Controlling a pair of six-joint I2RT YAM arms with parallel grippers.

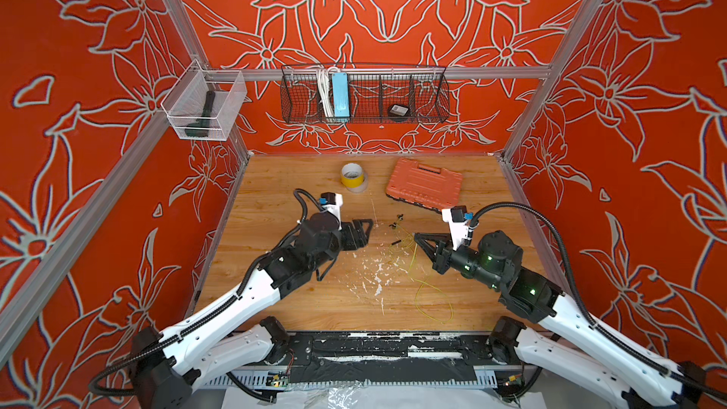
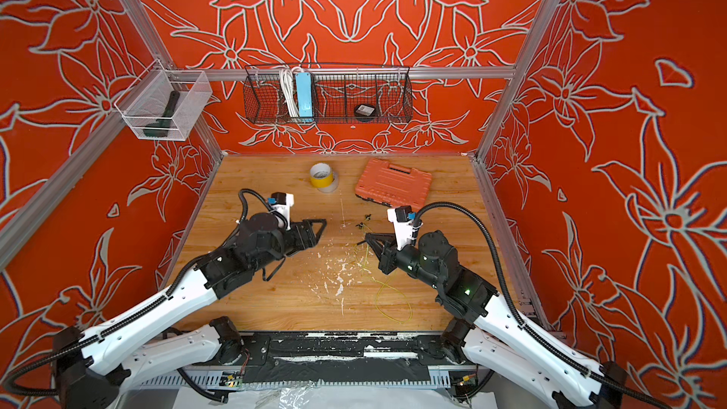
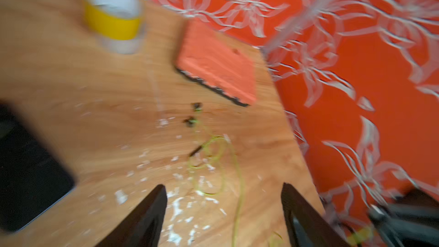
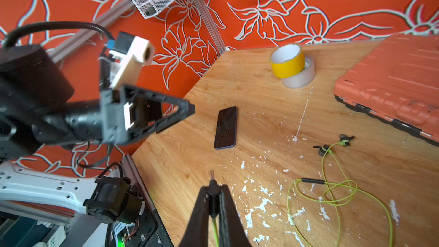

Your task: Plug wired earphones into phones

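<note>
The black phone lies flat on the table, screen up; in the left wrist view the phone (image 3: pixel 32 173) sits at the left edge. Yellow-green earphones spread over the table, with black buds (image 4: pixel 323 150) and an inline remote (image 4: pixel 312 180). Their black plug (image 4: pixel 213 196) is pinched upright between the fingers of my right gripper, its metal tip sticking out beyond them. My left gripper stands wide open above the table, nothing between its fingers. From the top left camera, the left arm hides the phone.
Rolls of tape, a yellow one (image 4: pixel 288 61) on a clear one, stand at the back. An orange case (image 1: pixel 425 183) lies at the back right. A wire basket (image 1: pixel 363 98) and white bin (image 1: pixel 206 106) hang on the walls. White flakes mark the mid-table.
</note>
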